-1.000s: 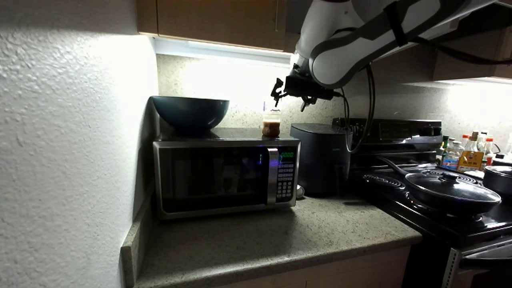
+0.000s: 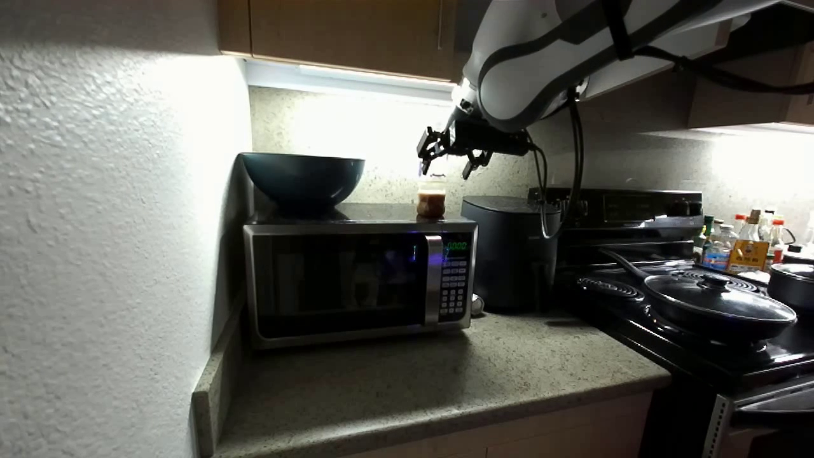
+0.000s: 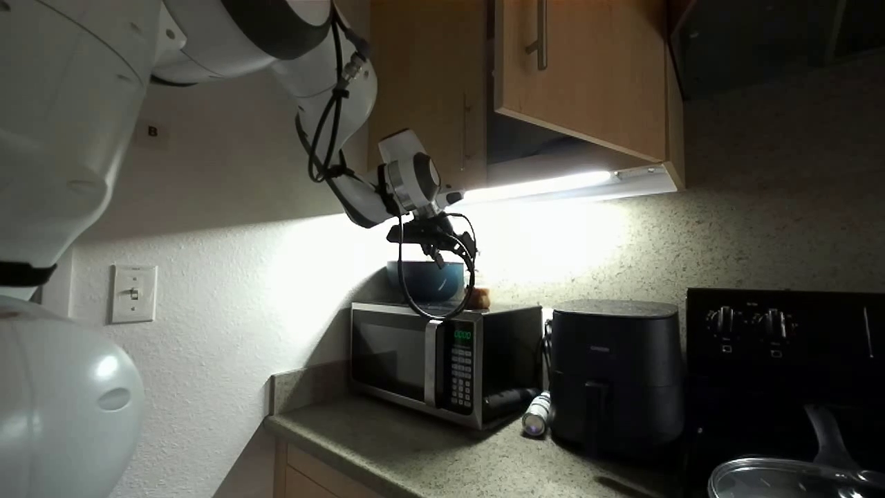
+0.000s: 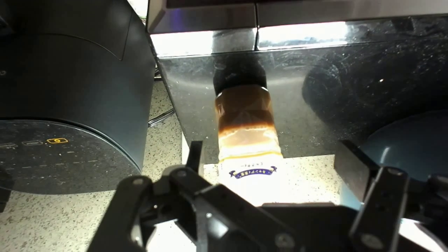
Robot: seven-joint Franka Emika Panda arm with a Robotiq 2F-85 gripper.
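Note:
On top of the microwave, near its right end, stands a small clear bottle with brown liquid in its lower part. My gripper is above that bottle, its fingers wide apart and empty. Seen from the wrist, the bottle runs up between the fingers, with a dark blue printed ribbon on its pale upper part. The black fingertips stand clear of it on both sides. The bottle's top is washed out by glare and partly behind the gripper body.
A large teal bowl sits on the microwave's left half. To the right is a tall black air fryer, with a flashlight beside it. An open cabinet door hangs overhead. The front counter is clear.
My gripper has shifted left in exterior view 1 and now lies more directly above the bottle. The bottle, bowl and microwave have stayed put.

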